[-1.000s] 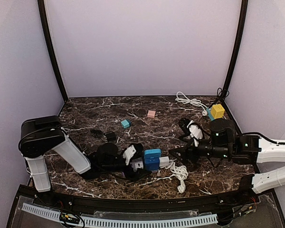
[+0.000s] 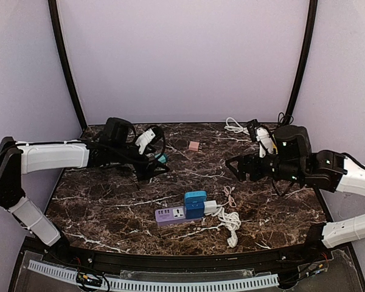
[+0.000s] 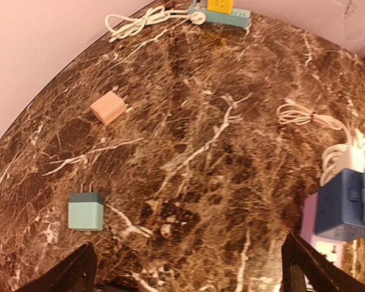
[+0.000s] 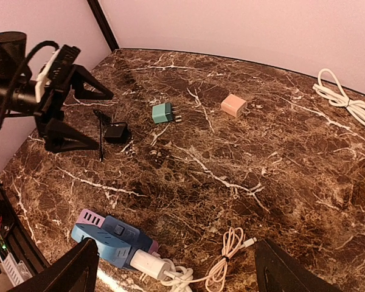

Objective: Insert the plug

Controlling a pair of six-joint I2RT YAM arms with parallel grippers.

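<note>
A purple power strip (image 2: 168,215) lies near the front centre, with a blue adapter (image 2: 194,209) on it and a white plug (image 2: 210,207) at that adapter's right side; coiled white cable (image 2: 230,224) trails from it. A teal plug (image 3: 86,213), a pink plug (image 2: 193,146) and a black plug (image 4: 116,132) lie loose farther back. My left gripper (image 2: 149,163) is open and empty over the back left. My right gripper (image 2: 244,165) hangs open and empty above the right of the table, behind the power strip.
A teal strip with a yellow block (image 3: 220,5) and white cable (image 4: 338,97) sit at the back right. A thin pinkish cable (image 4: 225,261) lies right of the blue adapter. The middle of the table is clear.
My left gripper has moved up and back from the power strip to the back left. My right gripper has risen and moved back and slightly right.
</note>
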